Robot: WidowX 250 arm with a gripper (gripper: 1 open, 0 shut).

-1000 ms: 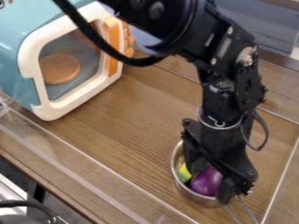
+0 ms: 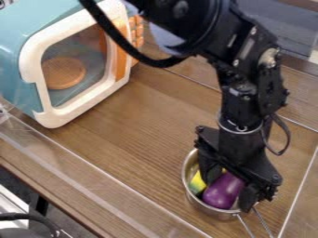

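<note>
My black gripper (image 2: 231, 175) is lowered into a metal pot (image 2: 214, 206) at the lower right, its fingers open over the contents. Inside the pot lie a purple eggplant-like object (image 2: 222, 191) and a yellow item (image 2: 198, 181), partly covered by the gripper.
A toy oven (image 2: 50, 98) in light blue and white, with an orange disc inside, stands at the upper left. Bare wooden table (image 2: 125, 149) fills the middle. Clear panels and the table edge run along the lower left.
The gripper has moved slightly to the right, showing more of the purple object in the pot.
</note>
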